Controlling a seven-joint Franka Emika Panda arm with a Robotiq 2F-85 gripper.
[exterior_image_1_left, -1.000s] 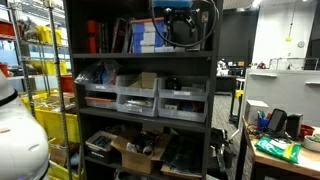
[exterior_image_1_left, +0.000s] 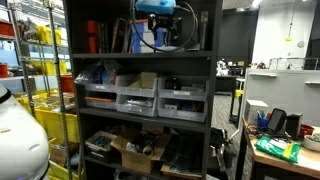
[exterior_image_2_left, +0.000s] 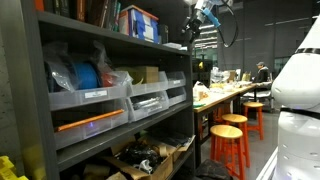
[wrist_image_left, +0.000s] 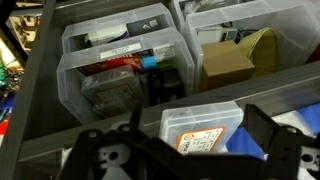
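Observation:
My gripper stands open in the wrist view, a dark finger on each side of the lower middle. Between and below them shows a clear plastic box (wrist_image_left: 202, 127) with an orange-bordered label; the fingers are not closed on it. In exterior view 1 the gripper (exterior_image_1_left: 160, 14) is at the top of the frame, in front of the upper shelf with its blue-and-white boxes (exterior_image_1_left: 148, 40). Exterior view 2 has those boxes (exterior_image_2_left: 138, 24) at the upper left and the arm's end near the top centre. The fingertips are too small to judge in both exterior views.
Clear bins (exterior_image_1_left: 137, 98) fill the middle shelf. In the wrist view, bins (wrist_image_left: 128, 72) hold packages and a brown carton (wrist_image_left: 226, 64). An open cardboard box (exterior_image_1_left: 140, 155) sits low down. A cluttered table (exterior_image_1_left: 285, 152) stands at the right.
In exterior view 1 the gripper and its cable have shifted left along the upper shelf, with a teal part now showing at the top. The shelf contents look unchanged.

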